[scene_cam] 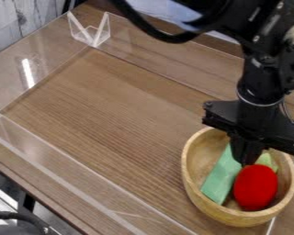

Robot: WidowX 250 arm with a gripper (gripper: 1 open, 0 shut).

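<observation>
My black gripper [250,124] hangs over the right side of the table, low above a wooden bowl [198,193]. Inside the bowl lie a red rounded object [255,188], a mint-green bar [219,179] and a lighter green piece behind the red one, partly hidden by the gripper. The gripper's fingertips are at the bowl's upper part; whether anything is between them is hidden.
The wooden table [88,119] is bare across its left and middle. A clear plastic V-shaped piece [91,29] stands at the back left.
</observation>
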